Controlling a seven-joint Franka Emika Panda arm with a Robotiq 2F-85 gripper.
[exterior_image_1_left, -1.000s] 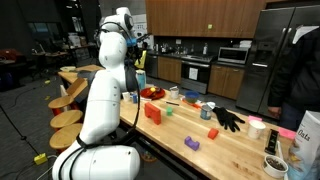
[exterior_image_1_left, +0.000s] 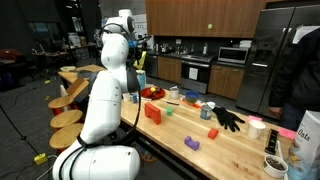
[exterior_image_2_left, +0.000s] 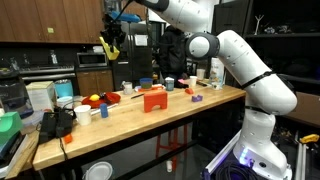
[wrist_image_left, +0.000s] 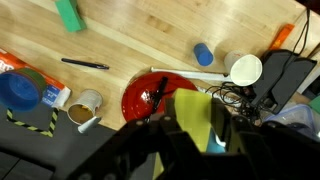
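A long yellow object (wrist_image_left: 192, 107) is held between the fingers of my gripper, which is shut on it. In exterior view 2 the same yellow object (exterior_image_2_left: 110, 44) hangs below the gripper (exterior_image_2_left: 110, 29), high above the table's far end. A red bowl (wrist_image_left: 135, 98) lies underneath in the wrist view, partly hidden by the held object and the gripper. Something dark and thin rests in that bowl. What the yellow object is cannot be made out.
Around the bowl are a white cup (wrist_image_left: 243, 69), a blue cylinder (wrist_image_left: 203, 54), a mug (wrist_image_left: 86, 103) and a black marker (wrist_image_left: 85, 64). A red block (exterior_image_1_left: 152, 113) stands nearer the arm's base. Bare wood shows on the table (exterior_image_2_left: 130, 122) in front.
The arm's upper links and wrist have shifted slightly, with the yellow object still hanging from the gripper. The things on the table look unmoved.
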